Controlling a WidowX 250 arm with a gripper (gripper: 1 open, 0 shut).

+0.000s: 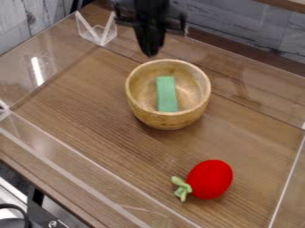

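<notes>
A wooden bowl [185, 111] sits near the middle of the table with a green block [167, 93] lying inside it. The dark robot arm is at the top, above and behind the bowl, mostly blurred and cropped, its gripper [150, 40] apart from the bowl. Whether anything is between its fingers cannot be seen. A red tomato-like object [211, 179] with a green stem lies at the lower right.
A clear plastic piece [99, 27] is at the upper left. The wooden table [66, 125] is clear to the left of the bowl and to its right.
</notes>
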